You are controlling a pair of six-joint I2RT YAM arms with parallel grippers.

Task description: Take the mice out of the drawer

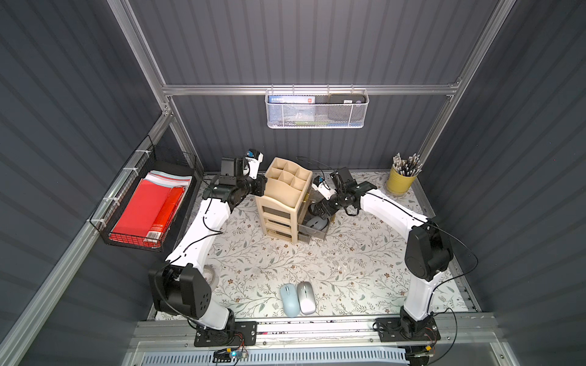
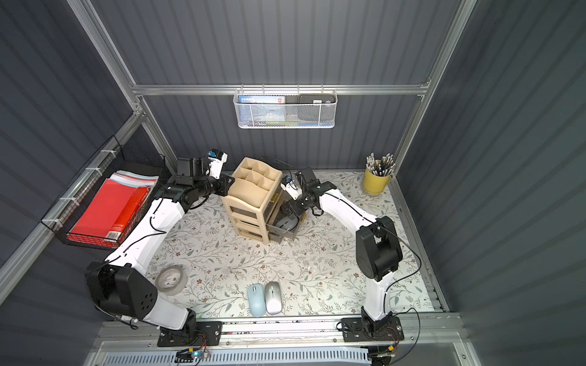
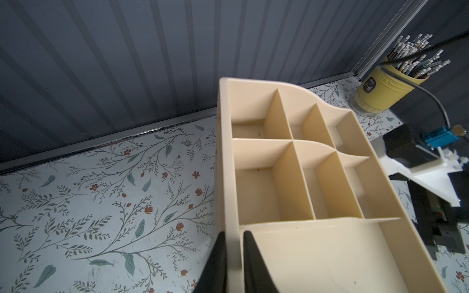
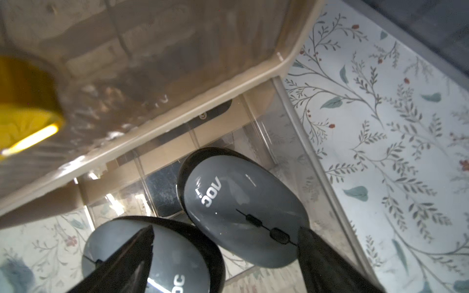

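Observation:
A beige desk organizer [image 1: 283, 195] stands mid-table with a clear drawer [image 4: 307, 161] pulled out at its right side. Two dark grey mice lie in it, one [image 4: 241, 205] toward the upper right in the right wrist view, the other [image 4: 180, 258] at lower left. My left gripper is shut on the organizer's upper left rim. My right gripper is over the drawer, part open, its fingertips around the mice; whether it touches them I cannot tell.
A blue mouse [image 1: 289, 300] and a silver mouse [image 1: 306, 297] lie at the front edge. A pen cup [image 1: 399, 183] stands back right, a tape roll [image 2: 171, 279] front left, a wire tray of red folders [image 1: 149, 207] at left.

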